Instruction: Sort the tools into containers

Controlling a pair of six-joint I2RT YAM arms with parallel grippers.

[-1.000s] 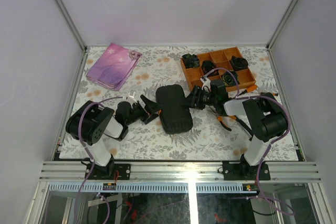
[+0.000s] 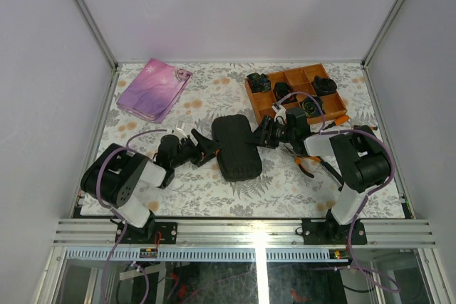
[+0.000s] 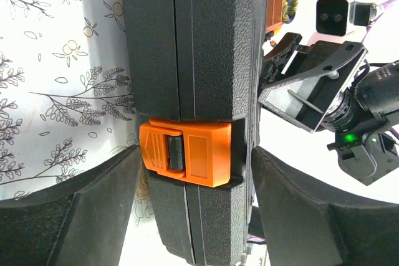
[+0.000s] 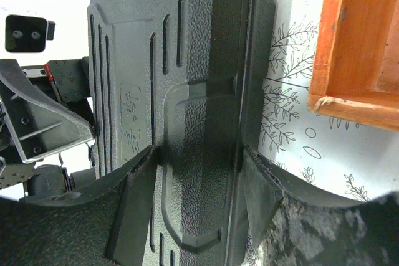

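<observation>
A closed black tool case (image 2: 236,149) lies mid-table between both arms. At its left edge stands my left gripper (image 2: 216,149); in the left wrist view its fingers (image 3: 100,194) are spread either side of the case edge, around an orange latch (image 3: 187,152). From the opposite side, my right gripper (image 2: 258,137) straddles the case's right edge, its fingers (image 4: 134,197) apart with the ridged side between them. Whether either pair grips the case cannot be told. An orange-brown compartment box (image 2: 293,77) holds dark bundles at the back right.
Orange-handled pliers (image 2: 305,167) and other tools lie partly under the right forearm. A folded purple cloth (image 2: 153,90) rests at the back left. Patterned table (image 2: 221,90) is clear behind the case, between cloth and box.
My left arm's elbow has swung slightly outward to the left and lower in the top view, while its gripper stays at the case edge. The case and right arm look unmoved.
</observation>
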